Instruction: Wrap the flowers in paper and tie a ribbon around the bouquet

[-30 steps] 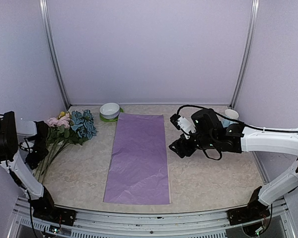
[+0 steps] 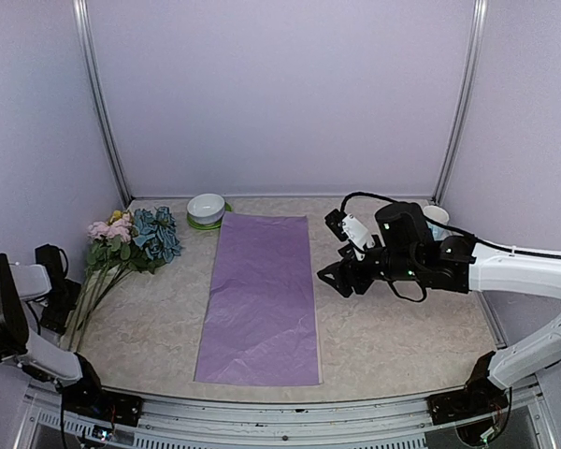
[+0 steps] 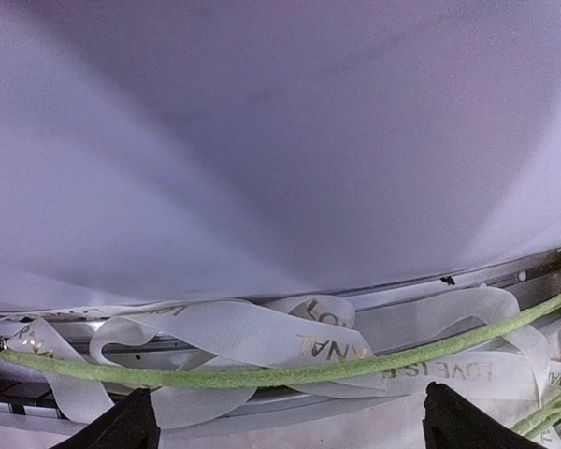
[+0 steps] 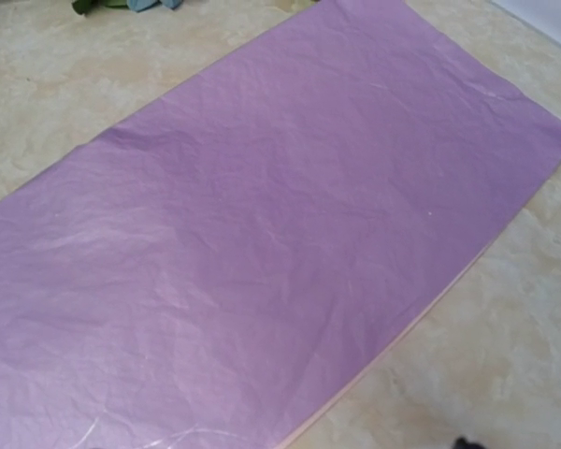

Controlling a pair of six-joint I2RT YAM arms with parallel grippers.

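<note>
The bouquet of pink, yellow and blue fake flowers lies at the left of the table, long green stems pointing toward the front left. Beside those stems, against the left wall, is my left gripper. In the left wrist view its fingers stand wide apart, open; a white lettered ribbon and a green stem-like strand lie just beyond them, ungripped. My right gripper hovers right of the purple wrapping sheet, open and empty; one fingertip barely shows at the right wrist view's lower edge.
A white bowl on a green plate stands at the back, near the sheet's far left corner. Behind the right arm is a pale cup. Bare table shows at the front right.
The left arm has swung and its gripper has drawn left and a little forward, off the stems' upper part. My right arm has shifted slightly right; sheet and flowers are unmoved.
</note>
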